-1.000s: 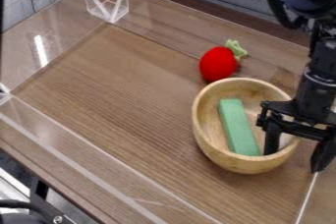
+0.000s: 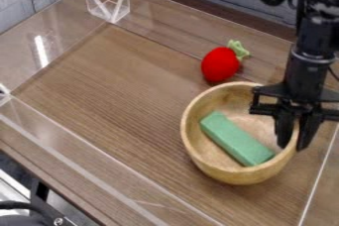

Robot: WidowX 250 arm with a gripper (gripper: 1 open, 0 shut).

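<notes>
My gripper (image 2: 280,117) is at the right, its dark fingers pointing down at the right rim of a tan oval bowl (image 2: 201,158); whether they touch it I cannot tell, nor how far they stand apart. A green block (image 2: 236,139) lies slanted inside the bowl. A red tomato-like object (image 2: 221,64) with a small green piece (image 2: 237,47) behind it lies above the bowl.
A clear plastic V-shaped holder (image 2: 106,3) stands at the back left of the wooden table (image 2: 86,91). The left and middle of the table are clear.
My gripper has moved up and slightly left from lower in the bowl's right side. The bowl has shifted slightly, and the green block now lies more slanted.
</notes>
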